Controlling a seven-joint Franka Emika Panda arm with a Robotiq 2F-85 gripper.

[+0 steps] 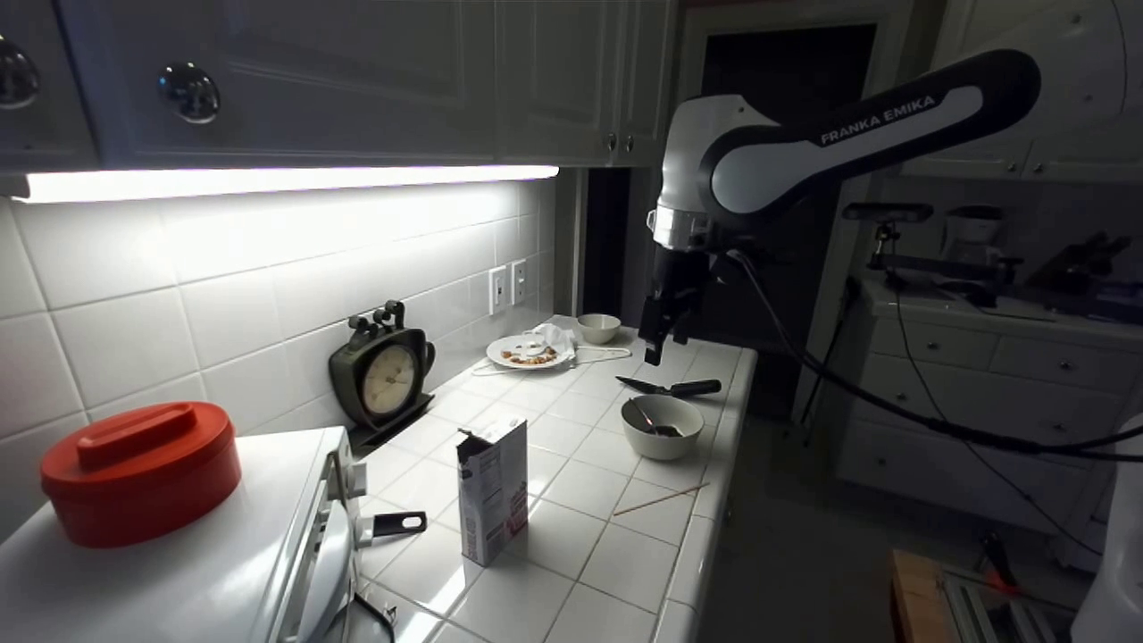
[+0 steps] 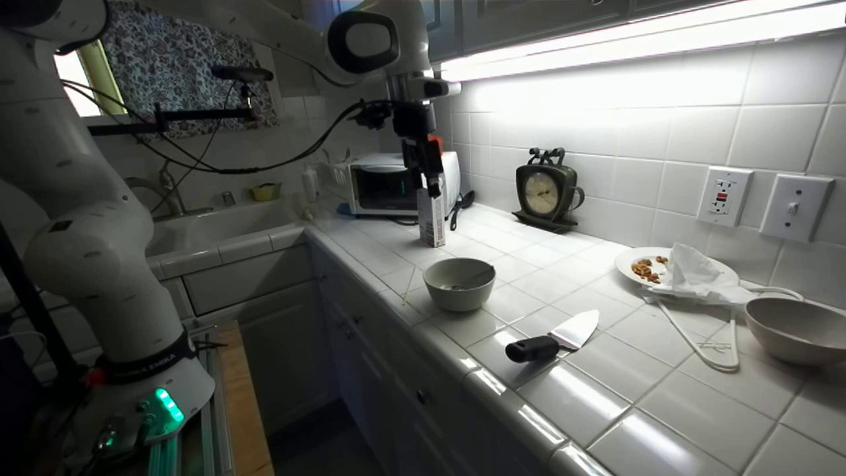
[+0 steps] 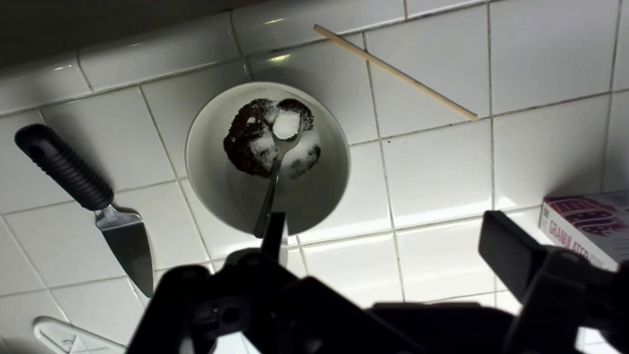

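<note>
A pale bowl stands near the counter's front edge, holding dark grounds and white granules. A metal spoon rests in it, bowl end among the granules, handle leaning on the rim. High over the counter, my gripper is open, with its fingers wide apart and nothing between them. Exterior view 1 shows the gripper well above the bowl. At the right of the wrist view stands a granulated sugar box, upright and with its top flap raised in exterior view 1.
A black-handled cake server and a thin wooden stick lie on either side of the bowl. Farther off are a plate of food, a second bowl and a clock. A toaster oven stands beyond the box.
</note>
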